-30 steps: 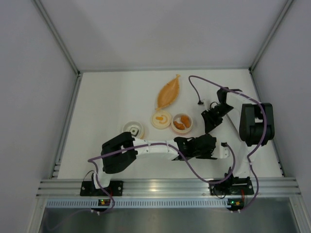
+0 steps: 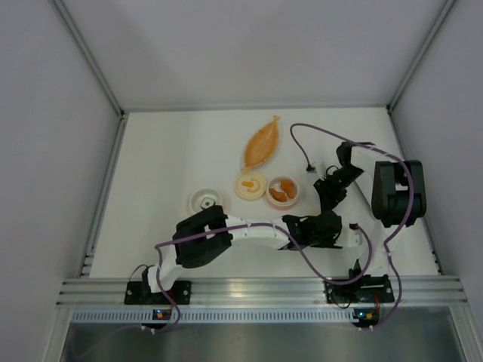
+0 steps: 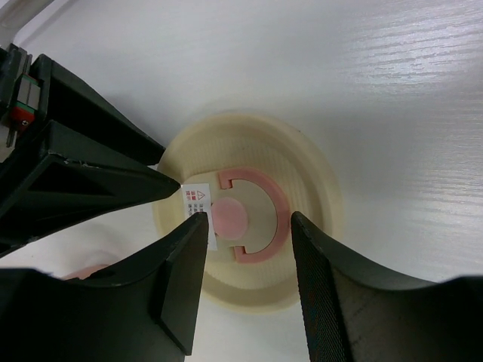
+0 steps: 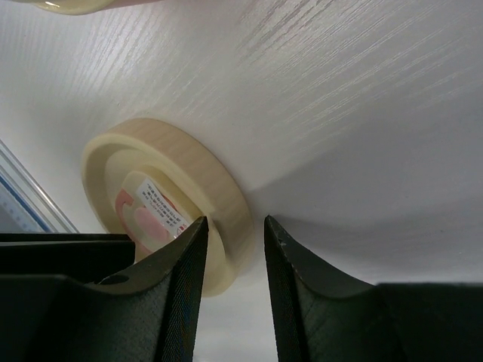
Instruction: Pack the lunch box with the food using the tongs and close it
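Observation:
A round cream lid [image 3: 313, 177] with a pink curved handle and a white label lies on the table in the left wrist view. My left gripper is part open above it, its fingertips apart over the handle area. The fingers of my right gripper are apart too, with the edge of the lid [image 4: 177, 151] between and below their tips. A round bowl [image 2: 283, 191] with orange-brown food stands left of the grippers. Beside it is a shallow cream dish [image 2: 250, 185] with yellow pieces. In the top view, the arms mostly hide the lid.
A whitish round container [image 2: 206, 200] with dark and white contents sits farther left. An orange-brown pouch [image 2: 262, 145] lies behind the dishes. The two grippers are close together. Open table shows at the back left.
My left arm has shifted right and slightly toward the front. The right gripper has moved slightly rightward and forward. The dishes and pouch have stayed in place.

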